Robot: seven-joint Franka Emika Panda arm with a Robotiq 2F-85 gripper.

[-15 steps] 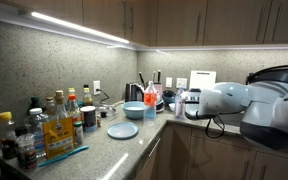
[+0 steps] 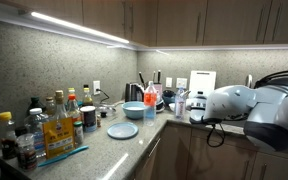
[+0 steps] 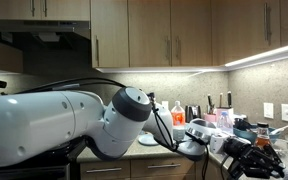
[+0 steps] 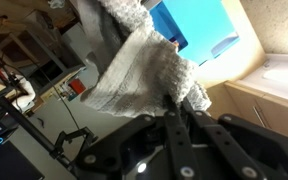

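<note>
In the wrist view a rumpled grey cloth (image 4: 134, 75) is pinched at the tips of my black gripper. Its loose folds spread up and to the left from the fingers and cover much of the middle of that view. The dark gripper (image 3: 254, 157) shows at the lower right of the second exterior view, at the end of the white arm. From the first exterior view I cannot make out the fingers or the cloth clearly.
A blue bowl (image 2: 134, 110), a pale blue plate (image 2: 122, 130) and a clear bottle (image 2: 151, 103) stand on the counter (image 2: 109, 160). Several bottles and jars, among them a yellow pouch (image 2: 58, 136), crowd its left end. Bare counter lies in front of the plate.
The arm has shifted a little to the right and lower in the first exterior view. The bottles, bowl and plate look unmoved.
</note>
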